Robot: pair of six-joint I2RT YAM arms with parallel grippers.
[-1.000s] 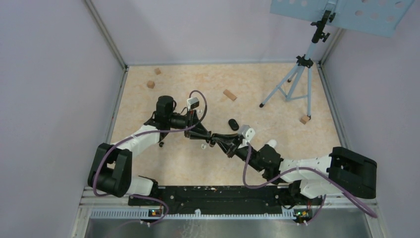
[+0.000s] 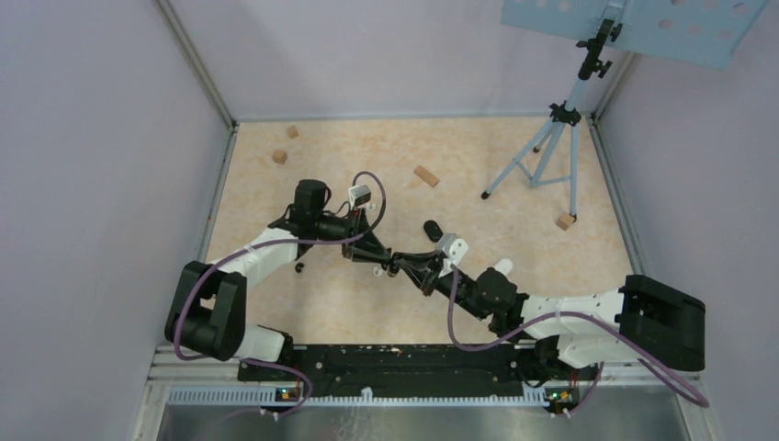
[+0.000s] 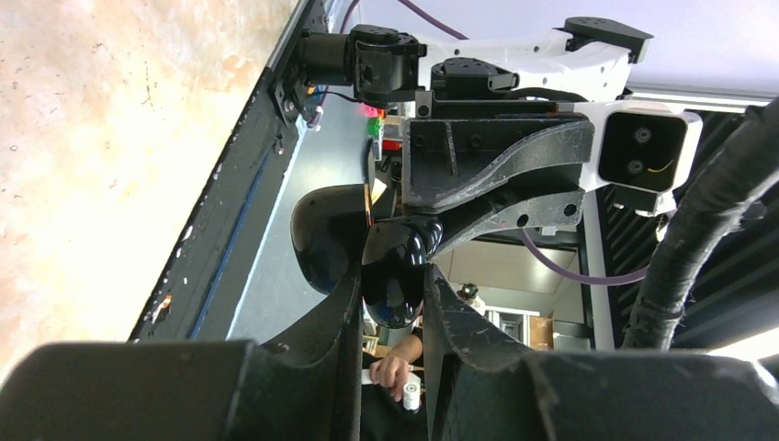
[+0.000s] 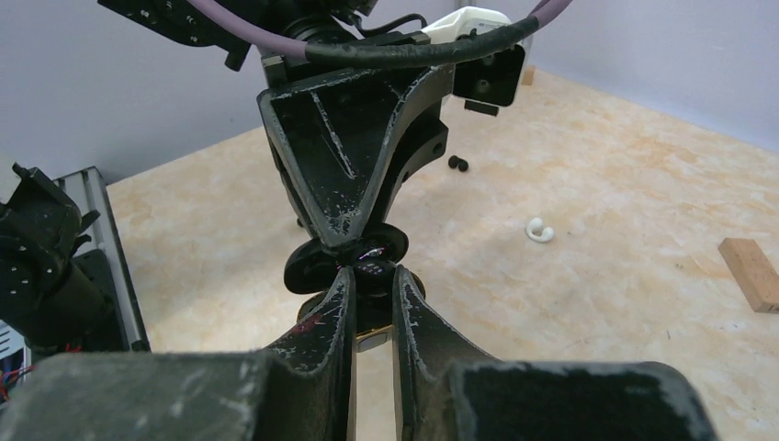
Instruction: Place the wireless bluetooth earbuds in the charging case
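Near the middle of the top view, my two grippers meet fingertip to fingertip. A glossy black charging case (image 3: 395, 276) with its lid (image 3: 323, 237) swung open is clamped in my left gripper, which is shut on it. From the opposite side my right gripper reaches into the open case, shut on a small black earbud (image 4: 375, 274). In the right wrist view the case (image 4: 308, 269) surrounds the fingertips. How deep the earbud sits in its slot is hidden by the fingers and case.
A black oval object (image 2: 434, 231) lies on the table beyond the right gripper. White earbuds (image 4: 539, 230), a pair of small black pieces (image 4: 458, 163) and wooden blocks (image 2: 426, 175) are scattered about. At the back right stands a tripod (image 2: 563, 115).
Both arms have shifted only slightly. The right gripper has turned and moved a little to the left and down; the two grippers remain together at the case.
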